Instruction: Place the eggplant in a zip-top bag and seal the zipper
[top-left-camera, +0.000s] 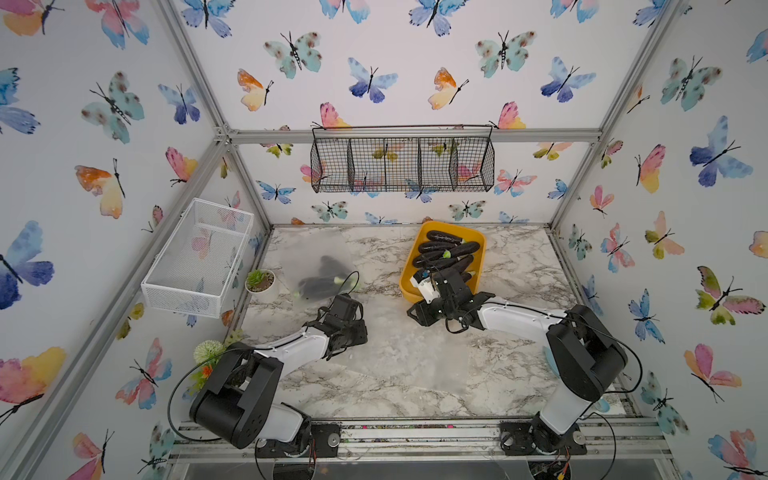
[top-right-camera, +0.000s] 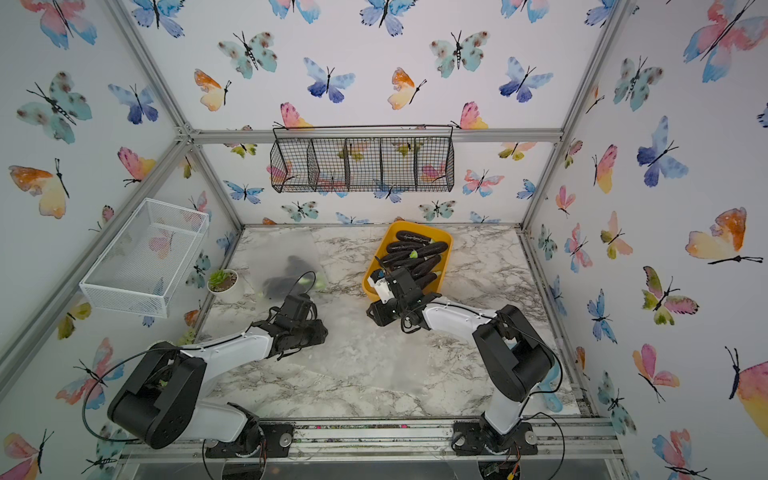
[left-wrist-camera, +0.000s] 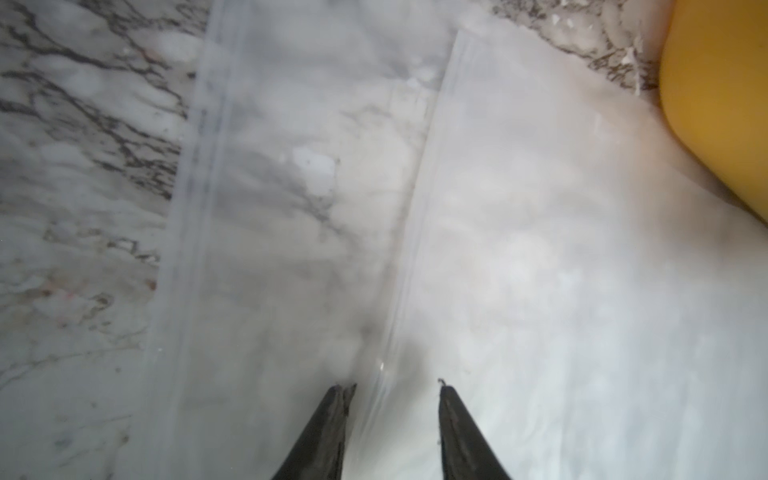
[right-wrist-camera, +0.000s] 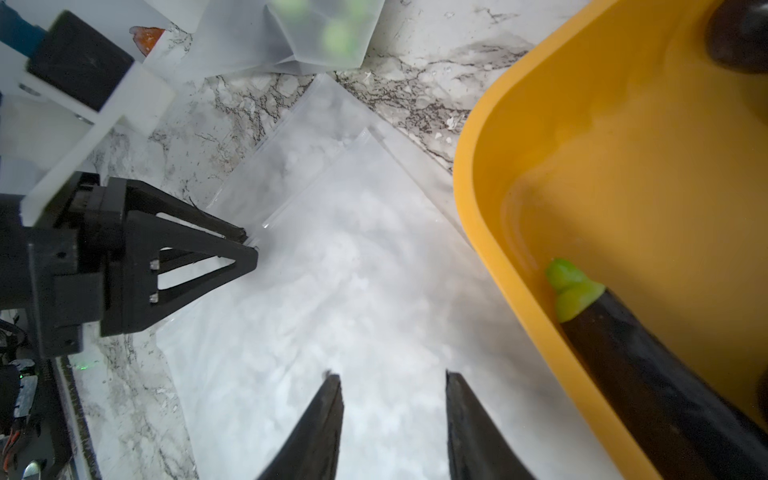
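An empty, frosted zip top bag lies flat in the middle of the table; its zipper strip (left-wrist-camera: 408, 248) runs lengthwise through the left wrist view. Over that strip, my left gripper has its fingertips a little apart with nothing visible between them. My right gripper hovers over the bag beside the yellow bin, its fingers apart and empty. Several dark eggplants (top-left-camera: 444, 252) fill the yellow bin (top-left-camera: 408, 276). Another bag (top-left-camera: 316, 248), with dark eggplants (top-left-camera: 320, 280) inside, rests at the back left.
A small potted plant (top-left-camera: 260, 280) stands at the left edge, below a white mesh basket (top-left-camera: 197, 256). On the back wall hangs a black wire rack (top-left-camera: 402, 164). Bare table (top-left-camera: 520, 256) shows right of the bin.
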